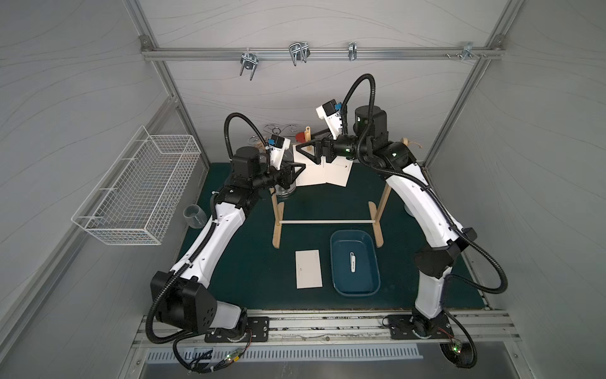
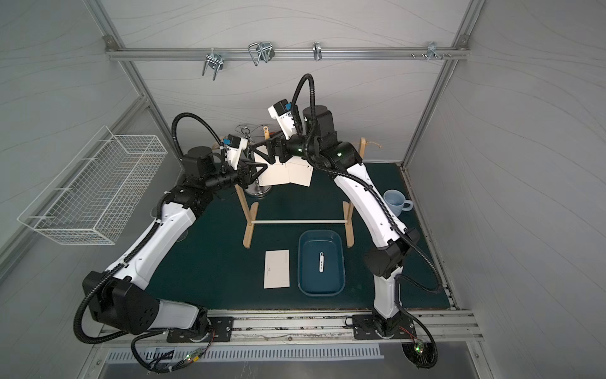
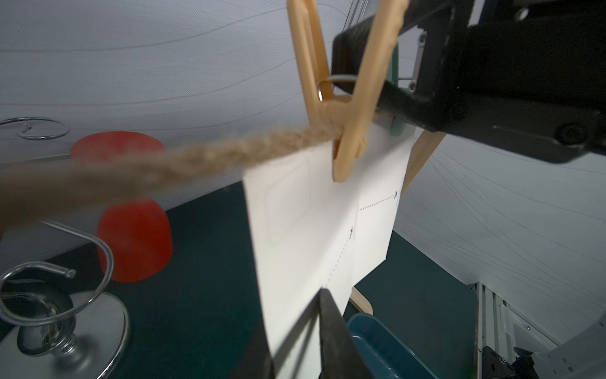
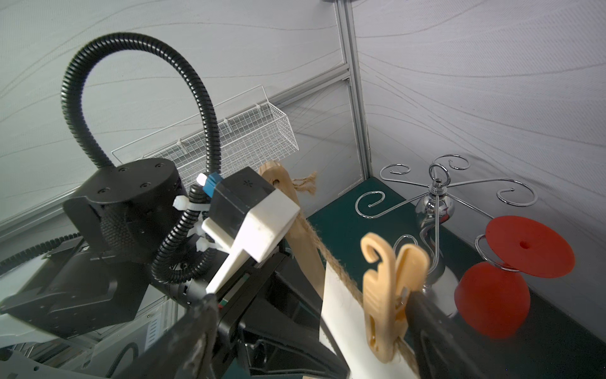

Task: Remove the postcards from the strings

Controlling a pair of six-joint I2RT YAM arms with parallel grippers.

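Note:
Two white postcards hang side by side from a string: the left postcard point(image 1: 309, 174) and the right postcard point(image 1: 339, 170). A beige plastic clothespin point(image 4: 380, 303) grips the string at the left card's top. My right gripper point(image 1: 309, 142) is open, its two fingers point(image 4: 442, 341) either side of that clothespin and apart from each other. My left gripper point(image 1: 299, 169) is at the left postcard's left edge; in the left wrist view its dark, blurred fingers point(image 3: 341, 334) lie close together over the card, and whether they pinch it cannot be told. A third postcard point(image 1: 308, 269) lies flat on the table.
The blue tray point(image 1: 337, 287) holds one clothespin point(image 1: 353, 262). A metal stand with red discs point(image 4: 520, 243) rises behind the string. The wooden rack's posts point(image 1: 276, 224) flank the cards. A mug point(image 2: 396, 201) is at the right and a glass point(image 1: 195, 216) at the left.

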